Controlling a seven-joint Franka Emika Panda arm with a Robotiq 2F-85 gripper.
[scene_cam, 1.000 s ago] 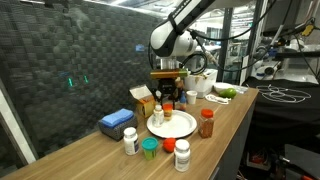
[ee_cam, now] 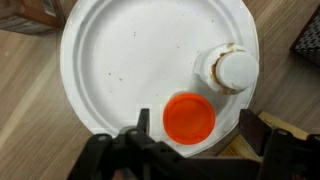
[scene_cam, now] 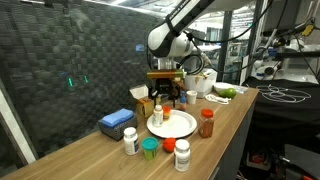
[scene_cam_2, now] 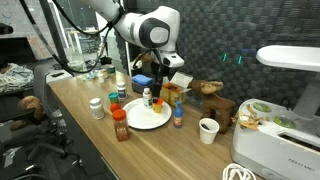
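Above a white plate hangs my gripper, its fingers apart with clear space between the fingertips. On the plate stands an orange-lidded container, which shows between the fingers in the wrist view. Close beside it is a small white-capped bottle. Exterior view 2 shows the white-capped bottle left of the orange-lidded container, both below the gripper. Neither finger touches the container.
Around the plate stand a red-brown jar, white-lidded bottles, a green-lidded jar and a blue bottle. A blue sponge on a dark grey mesh basket and an open cardboard box stand behind. The left counter end is clear.
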